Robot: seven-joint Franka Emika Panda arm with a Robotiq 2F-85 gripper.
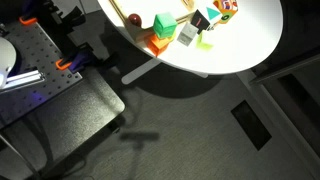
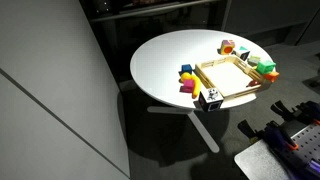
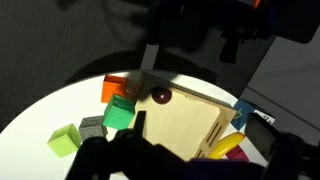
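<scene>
Black gripper fingers (image 3: 92,155) show along the bottom of the wrist view, spread wide to either side. My gripper looks open, and I see nothing between its fingers. Beyond them is a shallow wooden tray (image 3: 178,128) with a dark red ball (image 3: 161,95) near its corner. Beside that corner sit an orange block (image 3: 114,88) and a green block (image 3: 119,112). A grey block (image 3: 91,127) and a light green block (image 3: 65,140) lie farther left. At the tray's other side are a yellow piece (image 3: 222,148) and a blue block (image 3: 240,112).
All these pieces occupy one side of the white oval table (image 2: 160,60), leaving its far left clear. A black-and-white cube (image 2: 210,99) stands by the tray near the table edge. An orange patterned block (image 2: 227,46) is behind it. Dark floor (image 1: 190,120) surrounds the table.
</scene>
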